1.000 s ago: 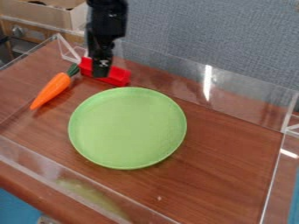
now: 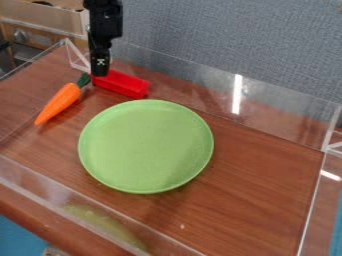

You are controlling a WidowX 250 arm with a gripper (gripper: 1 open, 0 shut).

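My black gripper (image 2: 102, 62) hangs open at the top left, just over the left end of a red block (image 2: 123, 84). An orange carrot (image 2: 60, 100) with a green top lies on the wooden table to the left of the block. A green plate (image 2: 144, 146) sits in the middle of the table.
Clear low walls (image 2: 267, 123) border the wooden surface, and a grey panel stands behind it. A cardboard box (image 2: 38, 14) is at the back left. The right part of the table is bare. A pale yellowish shape shows at the front edge.
The gripper has risen and shifted a little to the left since a second ago. The block, carrot and plate look unmoved.
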